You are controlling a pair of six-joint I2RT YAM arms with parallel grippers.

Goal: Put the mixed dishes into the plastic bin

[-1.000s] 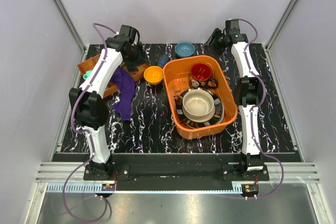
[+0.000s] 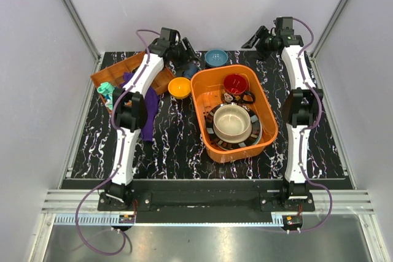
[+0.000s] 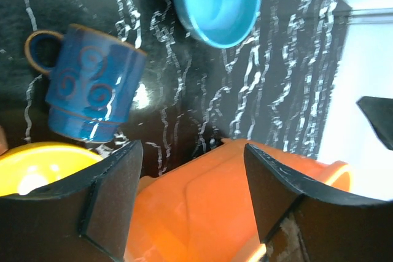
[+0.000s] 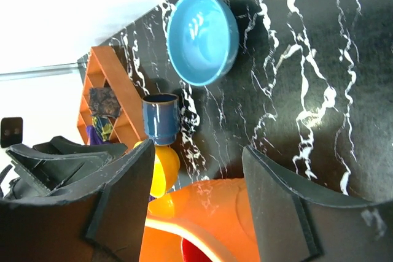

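Observation:
The orange bin (image 2: 266,128) holds a red bowl (image 2: 236,82), a dark cup and a cream bowl (image 2: 232,121) on patterned plates. Behind it is a blue bowl (image 2: 216,57), and by its back left corner are a blue mug (image 3: 92,81), lying on its side in the left wrist view, and a yellow bowl (image 2: 180,88). My left gripper (image 2: 187,51) is open, raised over the mug's area with nothing between its fingers. My right gripper (image 2: 252,41) is open and empty, raised behind the bin, to the right of the blue bowl.
A wooden divided box (image 2: 107,75) with a purple cloth (image 2: 147,118) and a mint item lies at the left. Walls close in at back and sides. The front left of the marble surface is clear.
My left gripper has moved right and toward the back, from over the wooden box toward the mug. My right gripper has shifted slightly toward the back and up.

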